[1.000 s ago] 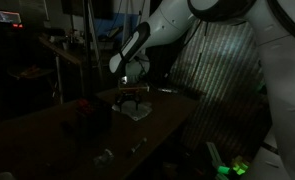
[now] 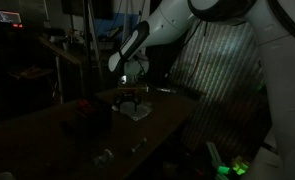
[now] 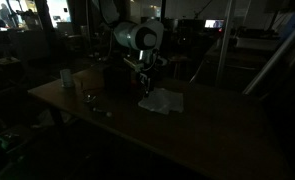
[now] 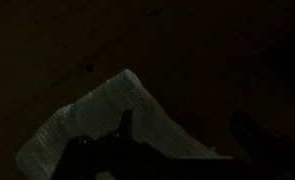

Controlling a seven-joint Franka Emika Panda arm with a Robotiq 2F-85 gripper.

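Note:
In dim light, a pale cloth [image 2: 133,110] lies rumpled on the brown table [image 2: 49,150]. The second exterior view shows the same cloth [image 3: 162,101] near the middle of the tabletop, and in the wrist view the cloth [image 4: 112,108] fills the lower left with one corner pointing up. Over the cloth hangs my gripper [image 2: 129,103], pointing down. Its dark fingers stand apart in the wrist view, the left one [image 4: 126,123] in front of the cloth. Part of the cloth shows between them. Whether the fingertips touch the cloth is too dark to tell.
A dark box [image 2: 93,119] with something reddish in it stands beside the cloth. A small clear item [image 2: 104,157] and a thin short object [image 2: 139,145] lie near the table's front. A pale cup [image 3: 66,77] stands at one end. Bare tabletop [image 3: 212,130] extends past the cloth.

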